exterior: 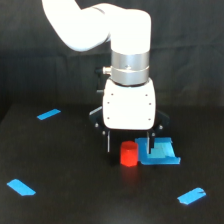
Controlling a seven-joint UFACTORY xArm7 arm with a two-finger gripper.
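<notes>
A small red cylinder-like object rests on the dark table near the middle of the camera view. My white arm reaches down from the top. Its gripper is open, its dark fingers spread wide to the left and right of the red object as seen from here. The fingertips appear below its top in the camera view. Nothing is seen held. Right beside the red object lies a blue tray-like piece with a lighter blue middle, partly behind the right finger.
Strips of blue tape mark the table: one at the back left, one at the front left and one at the front right. The dark table between them is otherwise clear. A dark curtain hangs behind.
</notes>
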